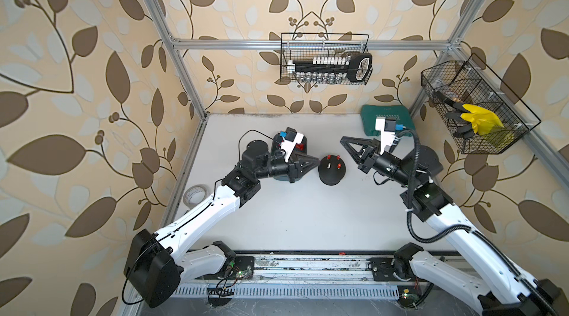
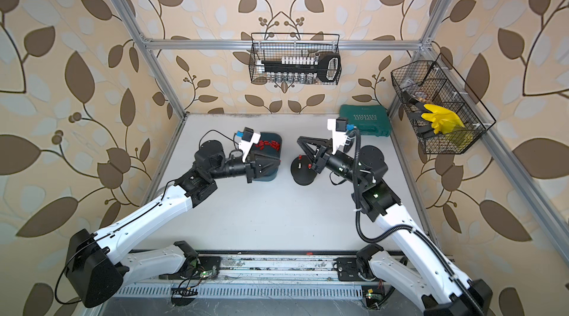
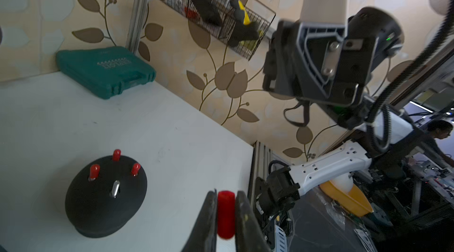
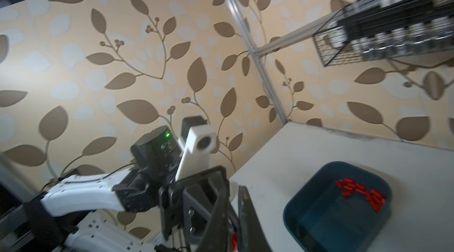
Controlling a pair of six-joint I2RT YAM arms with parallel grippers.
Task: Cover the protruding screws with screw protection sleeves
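Observation:
A black domed base (image 1: 332, 175) stands mid-table; in the left wrist view it carries red sleeves (image 3: 94, 170) on several posts and one bare metal screw (image 3: 115, 189). My left gripper (image 1: 315, 162), just left of the base, is shut on a red sleeve (image 3: 225, 215), held upright between its fingertips. My right gripper (image 1: 345, 140) is above and right of the base, fingers pointing left; how far they are apart is unclear. A blue-grey tray (image 4: 335, 219) with loose red sleeves (image 4: 373, 199) lies behind the left gripper.
A green case (image 1: 385, 117) sits at the back right and a tape roll (image 1: 194, 196) at the left edge. Wire baskets (image 2: 294, 61) hang on the back and right walls. The front of the table is clear.

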